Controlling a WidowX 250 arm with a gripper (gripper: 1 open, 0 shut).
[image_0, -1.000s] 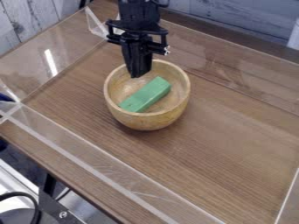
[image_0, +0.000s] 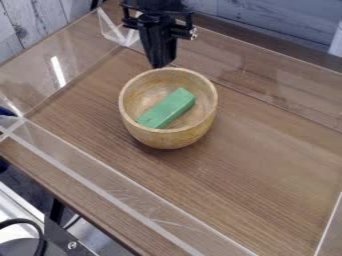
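Note:
A wooden bowl (image_0: 189, 128) sits in the middle of the table with a green rectangular block (image_0: 167, 108) lying inside it. My dark gripper (image_0: 159, 58) hangs just behind and above the bowl's back rim, clear of the block. Whether its fingers are open or shut is hard to tell at this size.
Bare wooden table (image_0: 241, 190) surrounds the bowl, with free room to the front and right. Clear edging runs along the left and back, and dark cables lie at the lower left.
My gripper was lower, over the bowl, a second ago and has since moved back, away from it. The bowl and block look nearly unchanged.

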